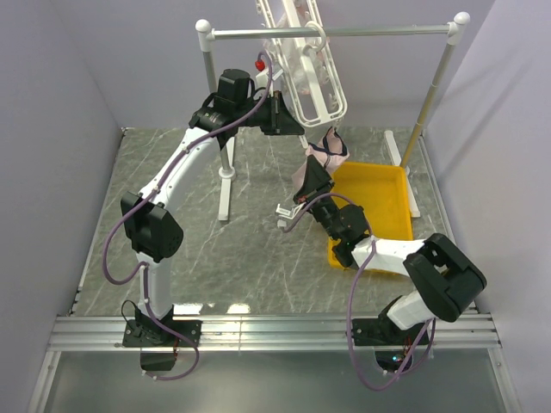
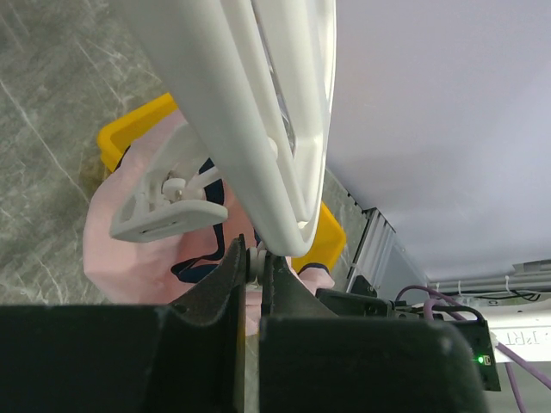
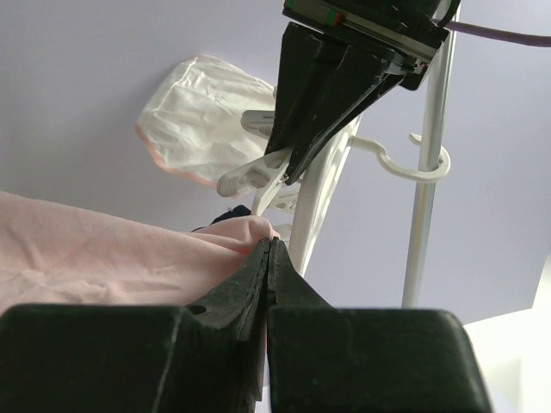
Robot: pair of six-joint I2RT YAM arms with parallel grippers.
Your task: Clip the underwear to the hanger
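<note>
A white clip hanger (image 1: 320, 93) hangs from the rail. My left gripper is shut on a white part of the hanger at its lower end, with an opened clip (image 2: 164, 219) beside it. Below hangs the pink underwear (image 2: 120, 249) with dark navy trim. My right gripper is shut at the edge of the pink cloth, whose folded top (image 3: 232, 234) rises between the fingertips and the clip in the right wrist view. Whether the cloth lies inside the clip is unclear.
A yellow bin (image 1: 379, 206) sits on the marble floor under the rack's right side. The metal rail (image 1: 387, 31) spans above both arms, with posts at either side. The floor at left and centre is bare.
</note>
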